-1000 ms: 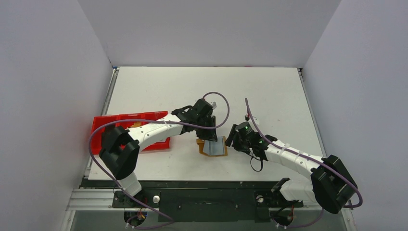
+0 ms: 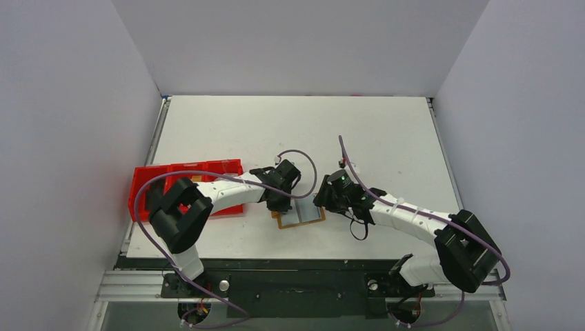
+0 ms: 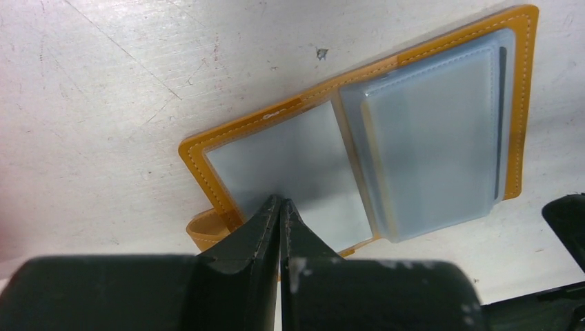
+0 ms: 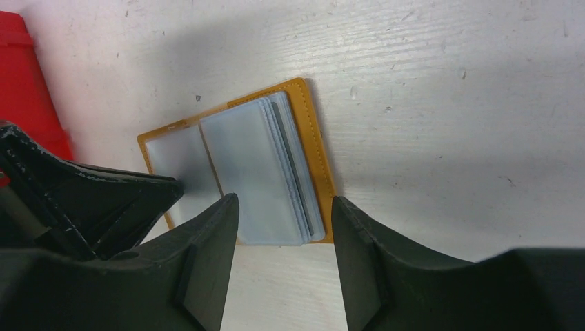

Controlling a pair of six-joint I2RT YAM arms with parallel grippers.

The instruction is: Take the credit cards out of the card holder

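The card holder lies open and flat on the table between both arms, tan-edged with clear sleeves. In the left wrist view, one half of the holder is a single flat pale sleeve; the other half carries a thicker stack of clear sleeves. My left gripper is shut, its tips over the near part of the flat half, with nothing showing between them. My right gripper stands part open, its fingers to either side of the stack's outer edge in its own view. Whether it touches the holder cannot be told. No separate card is visible.
A red compartment box stands at the left, under the left arm. The table's back half is bare. In the right wrist view, the left gripper's dark finger reaches over the holder close by.
My left gripper has come nearer the table's front and down over the holder. The right gripper has shifted left, to the holder's right edge. The holder has slid slightly left and turned a little.
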